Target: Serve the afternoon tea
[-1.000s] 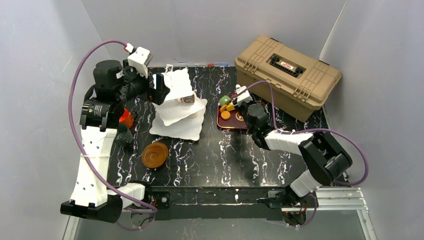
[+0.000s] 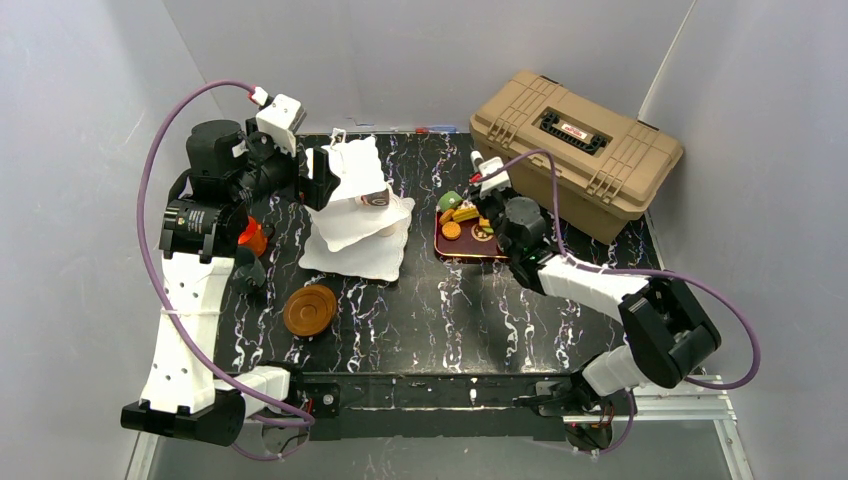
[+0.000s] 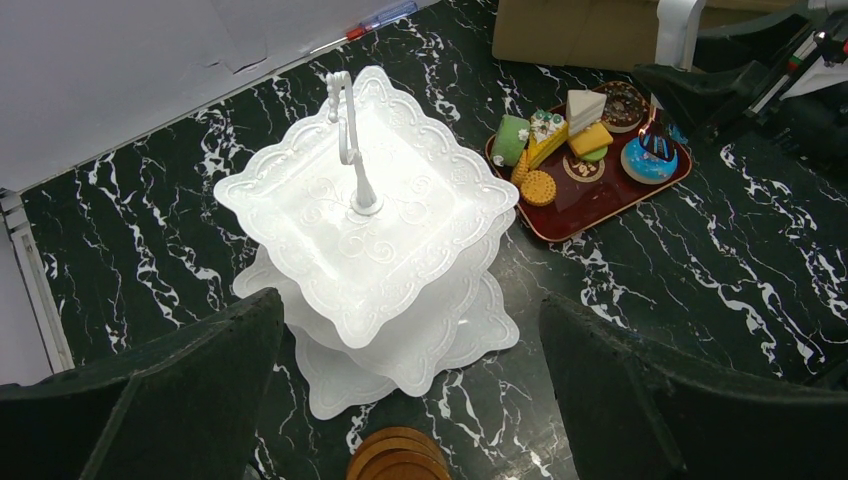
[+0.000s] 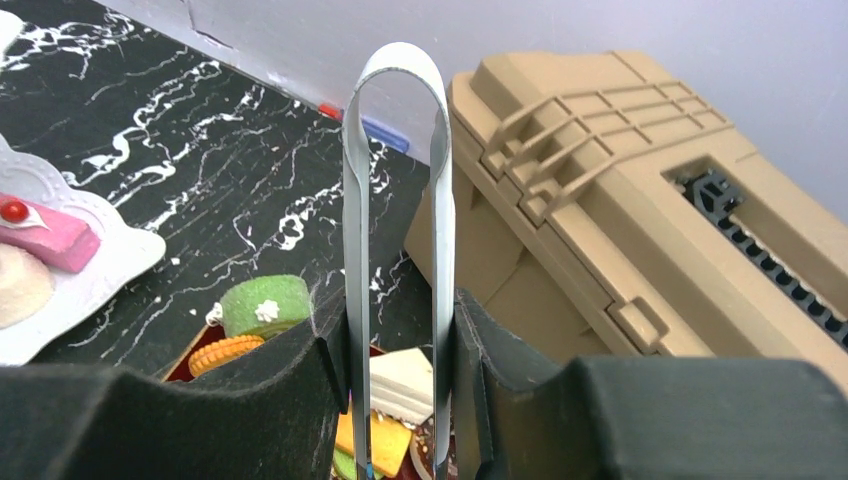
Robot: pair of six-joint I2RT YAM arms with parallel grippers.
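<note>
A white three-tier stand fills the middle of the left wrist view; pink cake sits on a tier in the right wrist view. A red tray holds several pastries, including a blue donut and a white cake slice. My left gripper hangs open and empty above the stand. My right gripper is over the tray with white tongs upright between its fingers; whether the fingers are tight on them is hard to tell.
A tan case stands behind the tray. A brown lid, an orange object and a dark object lie at the left. The front middle of the table is clear.
The right arm rose and shifted rightward over the last second, the gripper and tongs moving slightly right in the top view. The left arm is still.
</note>
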